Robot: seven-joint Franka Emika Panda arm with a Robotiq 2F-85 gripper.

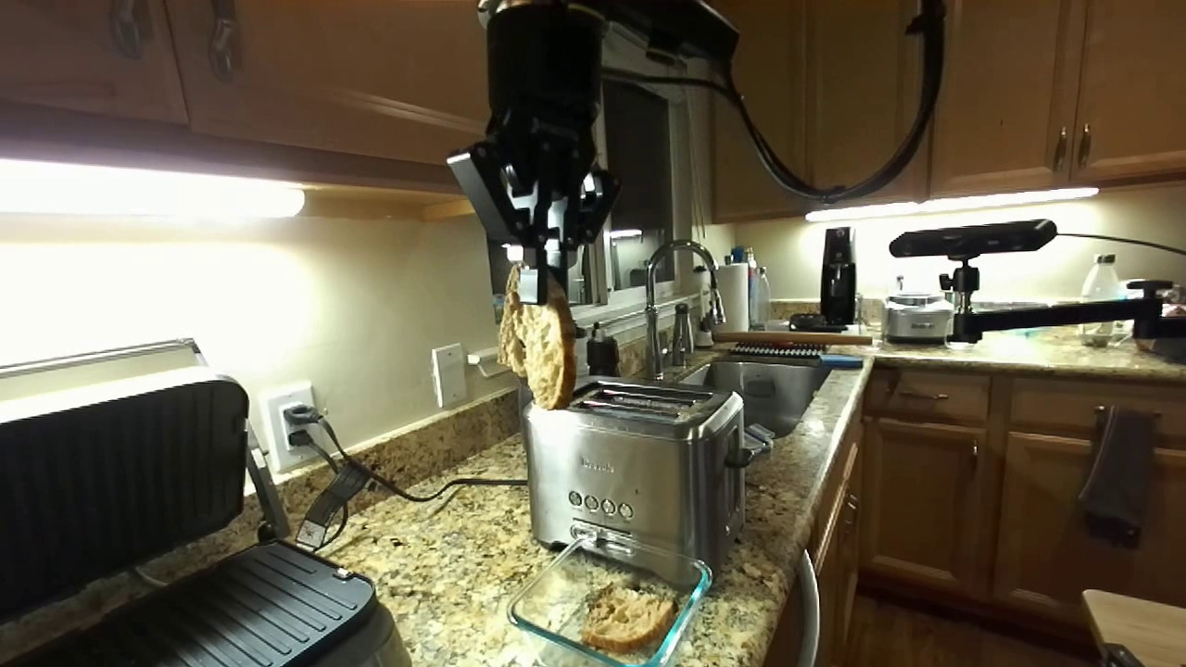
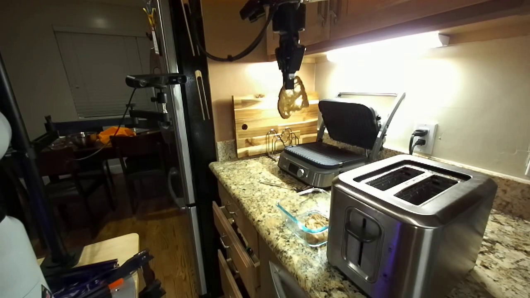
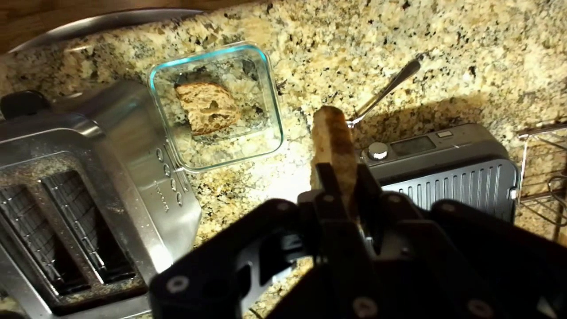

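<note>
A slice of bread hangs upright in the air with my gripper shut on its upper edge. In the wrist view the bread is seen edge-on, pinched between the fingers. The steel toaster stands on the counter, lower than the bread; both of its slots look empty from above. In front of it sits a glass dish with another piece of bread lying flat inside.
An open grill press stands beyond the dish, with a wire rack behind it. A metal utensil lies on the counter. The toaster's cord runs along the wall to the outlet. Upper cabinets hang close overhead.
</note>
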